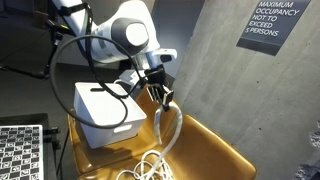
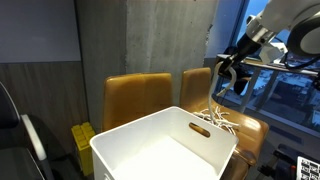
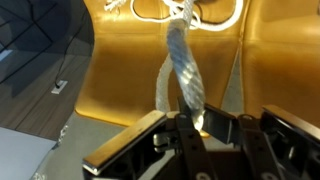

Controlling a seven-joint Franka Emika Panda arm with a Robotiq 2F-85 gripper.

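My gripper is shut on a white rope (image 3: 182, 62), which rises as a loop between the fingers. In exterior view 1 the gripper (image 1: 165, 103) is raised above the tan chairs, and the rope (image 1: 172, 135) hangs from it. The lower coils of the rope (image 1: 150, 168) rest on a chair seat. Exterior view 2 has the gripper (image 2: 235, 75) at upper right, with loose rope (image 2: 222, 122) below it. A white box (image 1: 108, 112) stands behind the arm in exterior view 1; its open top faces exterior view 2 (image 2: 160, 150), and its visible inside looks empty.
Tan chairs (image 1: 215, 150) stand in a row by a grey concrete wall (image 2: 130, 50). A yellow crate (image 2: 85, 143) is left of the box in exterior view 2. A checkered board (image 1: 22, 150) lies at the left in exterior view 1. A black cable loops beside the arm.
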